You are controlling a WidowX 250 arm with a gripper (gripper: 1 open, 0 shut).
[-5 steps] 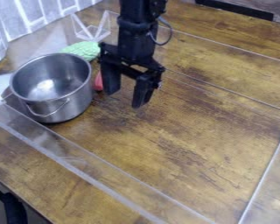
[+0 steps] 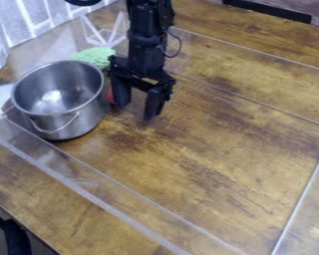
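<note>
The black robot gripper [image 2: 141,92] hangs low over the wooden table at the upper middle, just right of a steel pot [image 2: 59,100] with a wire handle. A small red object [image 2: 111,97] shows at its left side, between the gripper and the pot, partly hidden. A green textured cloth [image 2: 92,58] lies behind, left of the arm. Whether anything is between the fingers is too dark to tell.
The wooden table [image 2: 215,164] is clear across the right and front. Clear plastic strips or edges run along the left, front and right. A dark ledge [image 2: 279,12] borders the back right.
The gripper has moved back, away from the camera, and slightly left. More of the red object is now hidden behind it. The pot looks unmoved.
</note>
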